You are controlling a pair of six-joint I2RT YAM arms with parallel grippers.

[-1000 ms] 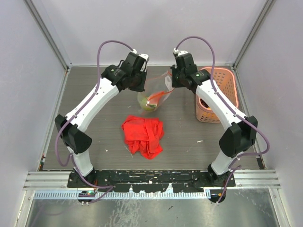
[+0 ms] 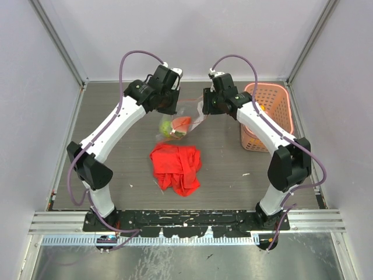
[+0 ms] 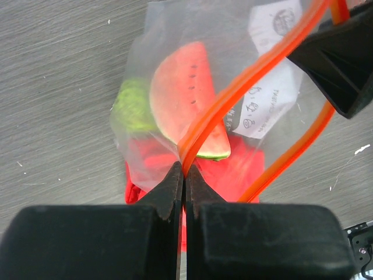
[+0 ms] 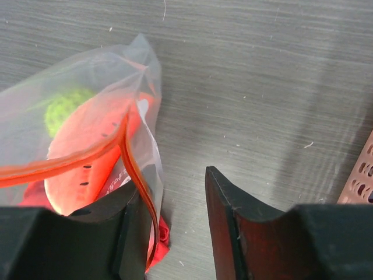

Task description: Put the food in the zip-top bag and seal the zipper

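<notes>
The clear zip bag [image 3: 145, 52], with an orange zipper [image 3: 274, 52], hangs between my two grippers, holding a watermelon piece [image 3: 186, 99] and something green [image 3: 131, 105]. My left gripper is shut on the zipper edge of the bag, which runs into the seam between its fingertips. My right gripper stands open at the bag's other side in the right wrist view; the zipper passes by its left finger, and the other finger is clear of the bag.
A red cloth [image 2: 175, 169] lies on the table below the bag. An orange basket [image 2: 268, 116] stands at the right. The table's left side is clear.
My right gripper has moved left and slightly down in the top view, and is now open. The bag's lower end with the food has shifted left. The left arm is nearly still.
</notes>
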